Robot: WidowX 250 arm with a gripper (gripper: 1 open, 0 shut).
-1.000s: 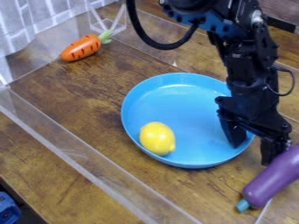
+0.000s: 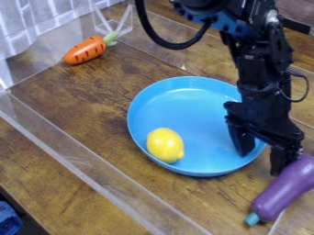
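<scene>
The black gripper (image 2: 262, 138) hangs low over the right side of a blue plate (image 2: 185, 106), open, its fingertips near the plate's rim and just above a purple eggplant (image 2: 287, 190) that lies on the wooden table. A yellow lemon-like object (image 2: 166, 144) rests in the plate at the lower left.
An orange toy carrot (image 2: 88, 50) lies at the far upper left. The table (image 2: 73, 110) is clear left of the plate. Clear edging strips run along the left and bottom, with a blue object (image 2: 6, 220) at the lower left corner.
The gripper and eggplant have shifted very slightly; the plate, lemon and carrot look the same.
</scene>
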